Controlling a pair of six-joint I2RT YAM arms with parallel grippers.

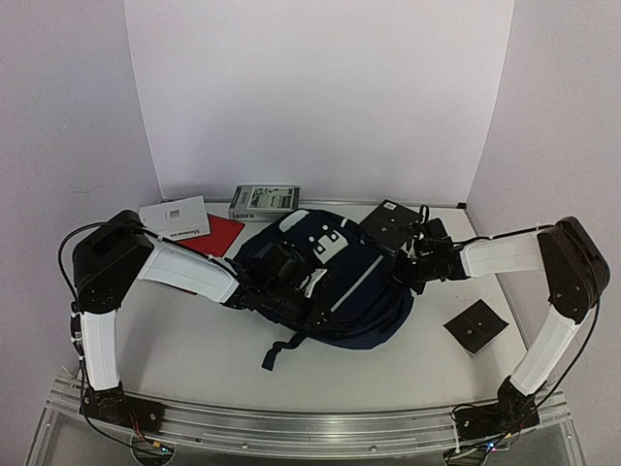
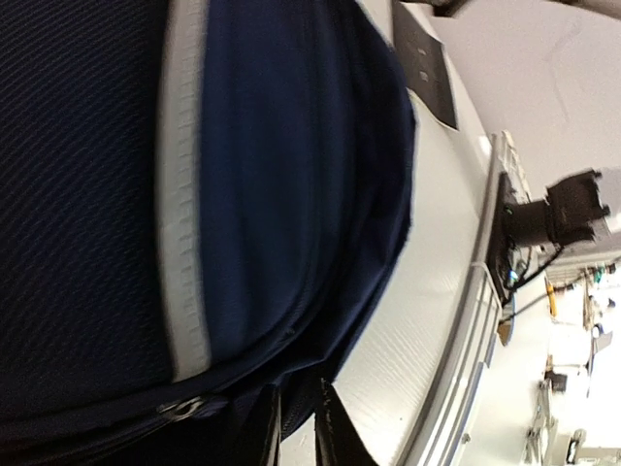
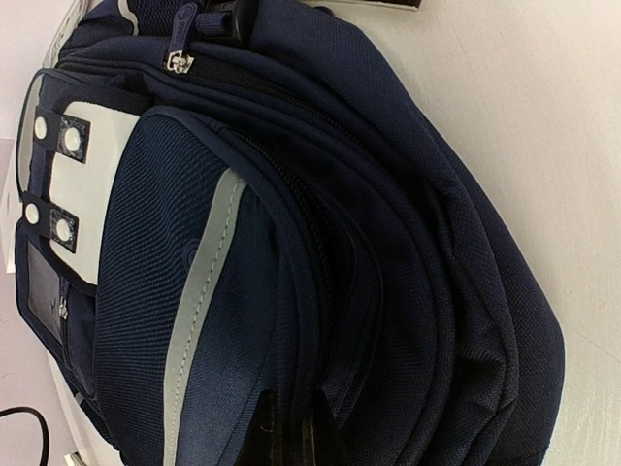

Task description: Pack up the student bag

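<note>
The navy school bag lies on its back in the middle of the table, with pale grey stripes and a white panel on its front. Over its near side, my left gripper stands slightly open beside the bag's edge; a metal zip pull lies left of its fingertips, and nothing clear shows between them. At the bag's right side, my right gripper is closed on a fold of navy fabric below the front pocket's zip line. A second zip pull hangs near the bag's top.
A white booklet on a red folder lies at the back left. A grey box stands behind the bag. One black book is at the back right, and a smaller black one lies at the right. The table's front is mostly clear.
</note>
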